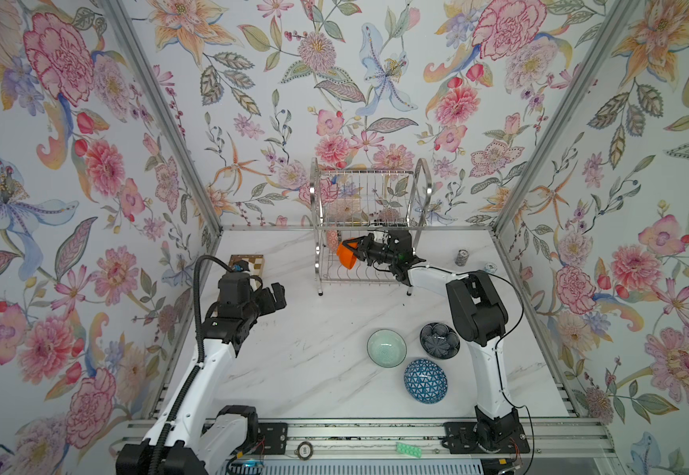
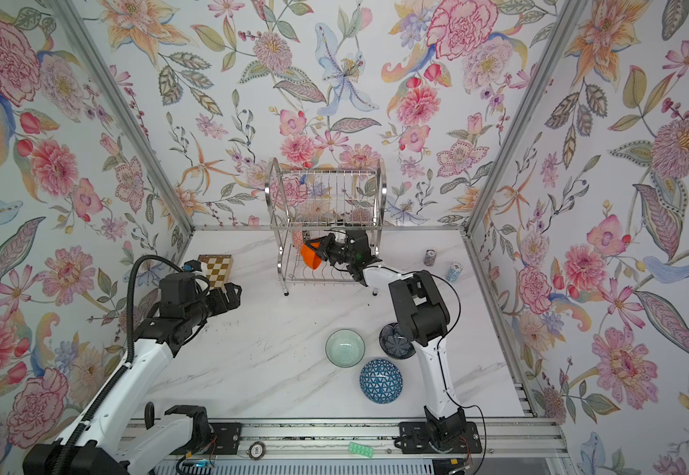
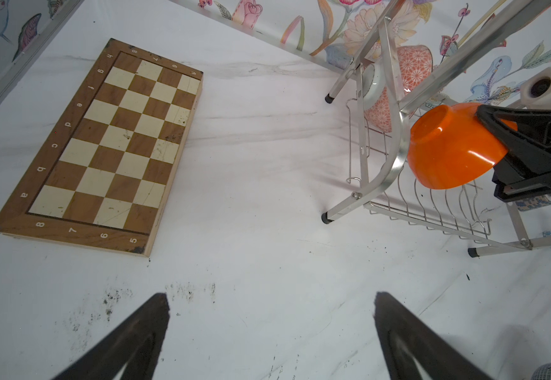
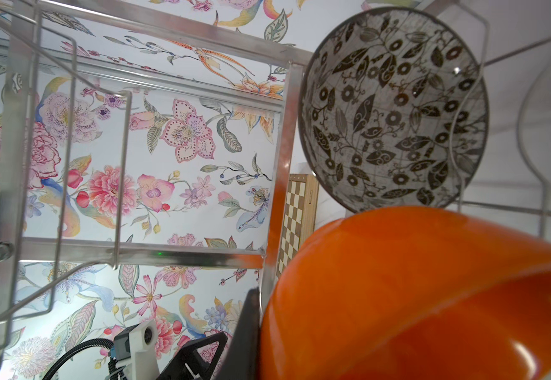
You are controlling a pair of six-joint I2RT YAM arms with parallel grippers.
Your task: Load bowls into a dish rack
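My right gripper (image 1: 361, 245) is shut on the rim of an orange bowl (image 3: 455, 148), which it holds tilted inside the lower tier of the metal dish rack (image 1: 364, 281). A bowl with a red-patterned outside (image 3: 413, 66) stands on edge at the rack's left end; a dark floral bowl inside (image 4: 395, 114) shows just beyond the orange one. On the table lie a pale green bowl (image 1: 387, 348), a blue triangle-patterned bowl (image 1: 426, 380) and a dark bowl (image 1: 439, 341). Left of the rack, my left gripper hangs open and empty, fingers wide apart.
A wooden chessboard (image 3: 114, 145) lies at the back left, near the left arm. Two small cans, one of them grey (image 1: 461, 257), stand right of the rack. Bare tabletop (image 1: 312, 348) spreads in front of the rack, left of the bowls.
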